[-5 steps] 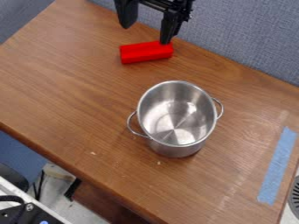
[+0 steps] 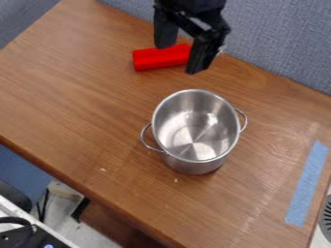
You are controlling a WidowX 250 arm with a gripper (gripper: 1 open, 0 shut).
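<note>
The black gripper reaches down from the top centre, its two fingers spread open on either side of a red block that lies on the wooden table. The fingers stand above or around the block; whether they touch it I cannot tell. The gripper hides part of the block's right portion.
A steel pot with two side handles stands in the centre. A strip of blue tape lies at the right. The table's left part is clear. Cables and white hardware sit beyond the lower-left edge.
The gripper has come down and turned over the red block, its fingers now lower in the view. The block and pot have not visibly moved.
</note>
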